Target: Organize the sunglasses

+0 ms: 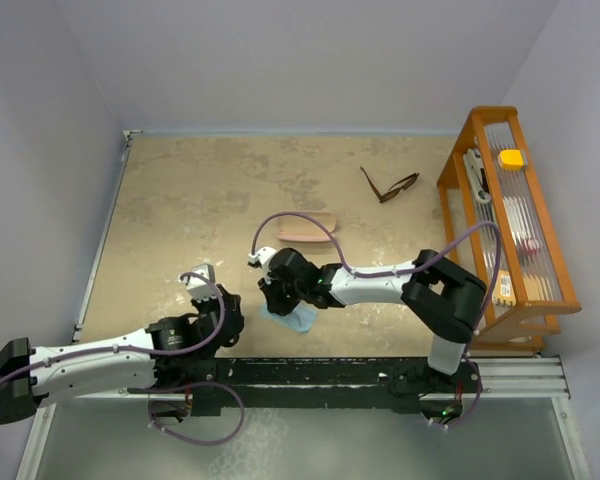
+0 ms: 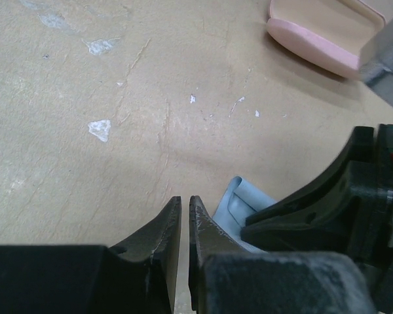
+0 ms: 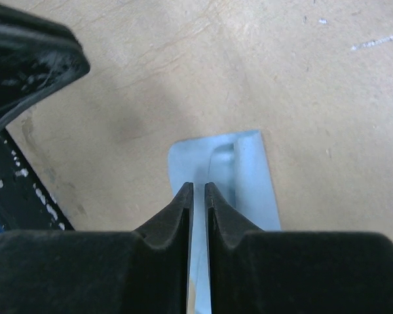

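Observation:
Dark sunglasses (image 1: 390, 192) lie at the back right. An open pink case (image 1: 306, 236) (image 2: 311, 42) sits in the middle. A light blue folded cloth (image 1: 298, 320) (image 3: 255, 176) lies at the front, under my right gripper (image 1: 270, 290), whose fingertips (image 3: 183, 206) are close together over it; whether they pinch any cloth I cannot tell. My left gripper (image 1: 230, 305) is shut, with nothing visible between its fingers, left of the cloth; the right gripper's body shows beside it in the left wrist view.
A wooden rack (image 1: 535, 230) with a yellow item (image 1: 511, 159) and other objects stands along the right edge. The back and left of the table are otherwise clear.

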